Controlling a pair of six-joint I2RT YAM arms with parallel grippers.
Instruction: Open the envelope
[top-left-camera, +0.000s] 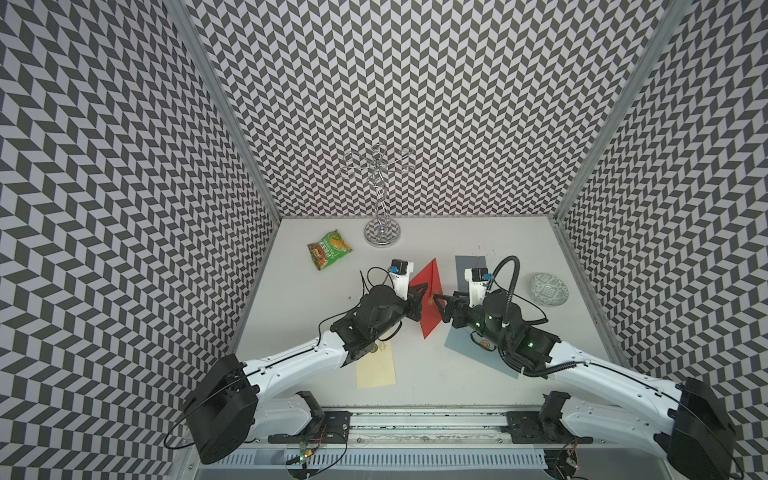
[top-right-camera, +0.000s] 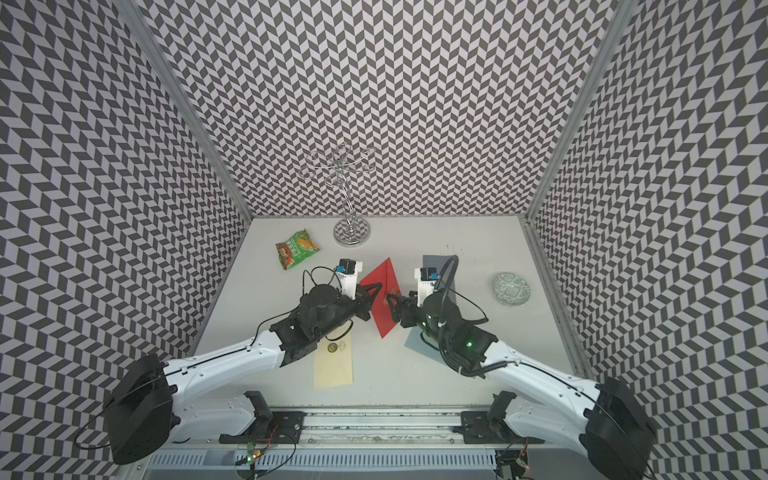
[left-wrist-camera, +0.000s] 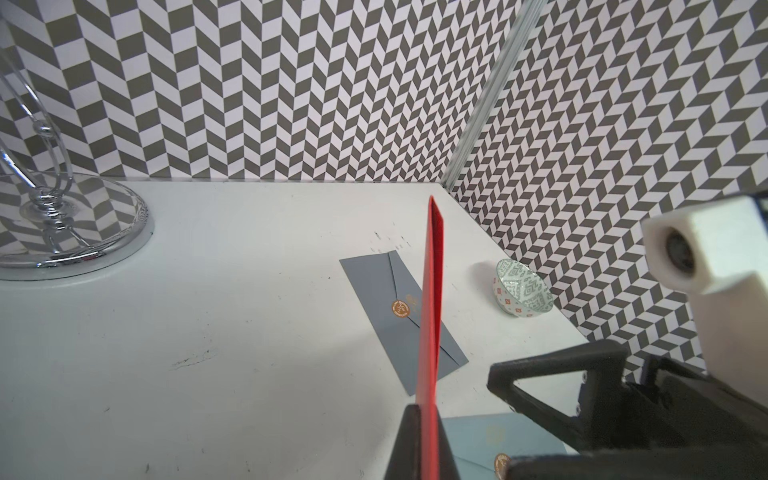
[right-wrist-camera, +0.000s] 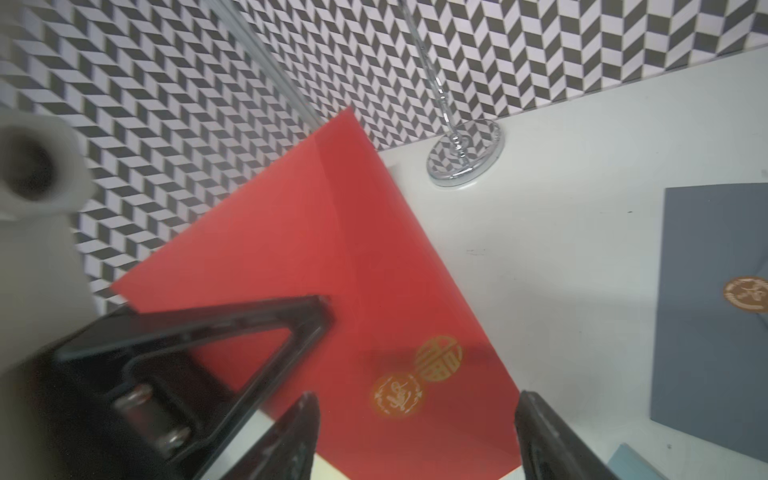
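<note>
A red envelope (top-left-camera: 426, 272) stands raised in the middle, held by my left gripper (top-left-camera: 414, 302). In the left wrist view it is nearly edge-on between the shut fingertips. My right gripper is part open, facing the envelope's face, where a gold seal (right-wrist-camera: 397, 394) and a printed gold emblem (right-wrist-camera: 438, 358) show. Whether its fingers touch the paper I cannot tell.
Grey (left-wrist-camera: 376, 296), light blue (top-left-camera: 488, 360) and cream (top-left-camera: 376, 368) envelopes lie flat. A chrome stand (top-left-camera: 382, 232) and snack bag (top-left-camera: 328, 249) are at the back, a bowl (top-left-camera: 549, 289) at the right.
</note>
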